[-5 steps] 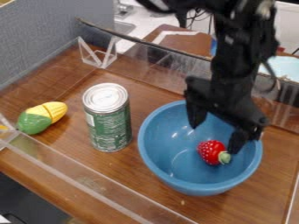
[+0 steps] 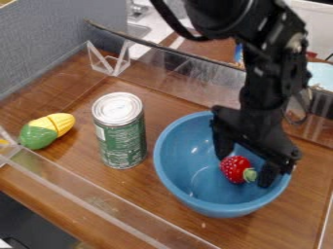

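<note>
The black gripper (image 2: 244, 156) hangs down into a blue bowl (image 2: 189, 180) on the right of the camera view, its fingers part open either side of a red strawberry (image 2: 237, 167) with a green top. Whether the fingers touch the strawberry I cannot tell.
A green can (image 2: 120, 136) with a silver lid stands left of the bowl. A yellow and green toy corn (image 2: 47, 130) lies at the far left. Clear rails and a grey padded wall (image 2: 46, 49) border the wooden surface.
The gripper has come down lower into the bowl around the strawberry. The bowl, can and corn have not visibly moved.
</note>
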